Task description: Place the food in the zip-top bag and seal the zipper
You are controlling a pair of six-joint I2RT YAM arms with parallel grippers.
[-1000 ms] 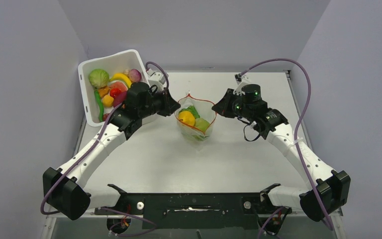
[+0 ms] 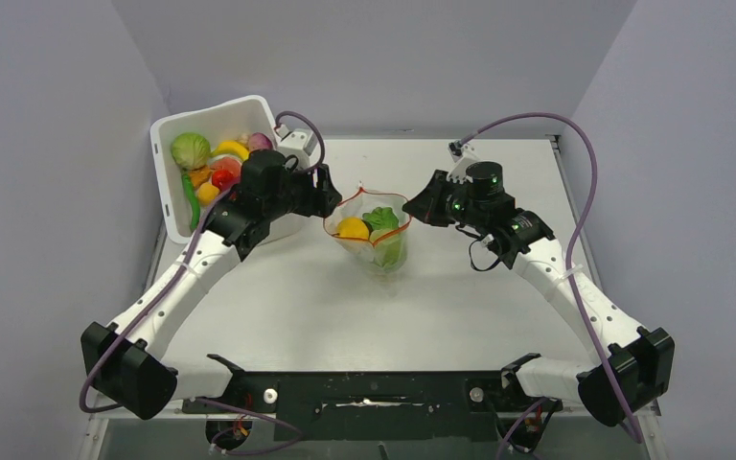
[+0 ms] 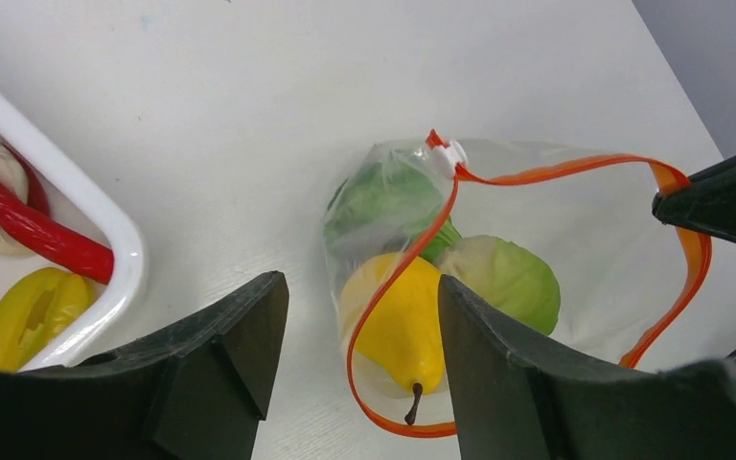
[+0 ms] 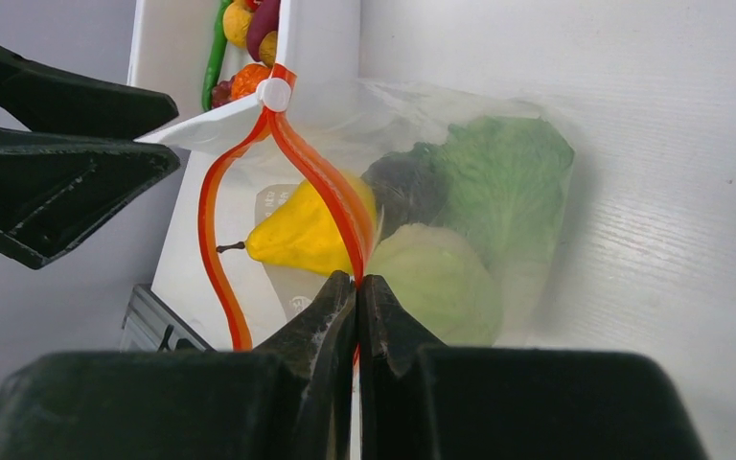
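Observation:
A clear zip bag with red zipper lips [image 2: 366, 244] stands open at the centre, holding a yellow pear [image 3: 393, 316], leafy greens [image 4: 503, 172], a pale green round item [image 3: 498, 283] and something dark. My left gripper [image 2: 331, 196] is at the bag's left side, open, its fingers [image 3: 220, 355] over the bag's edge with nothing visible gripped. My right gripper is shut on the zipper lip at the bag's right side, holding it up. A white slider sits on the zipper [image 4: 274, 94].
A white bin [image 2: 163, 158] of assorted toy produce stands at the back left, behind the left arm. The table is clear to the front and at the back right [image 2: 479, 149]. Grey walls enclose the sides and back.
My left gripper has shifted slightly and its fingers appear wider apart. The bag has moved a little to the left, and my right gripper slightly left with it.

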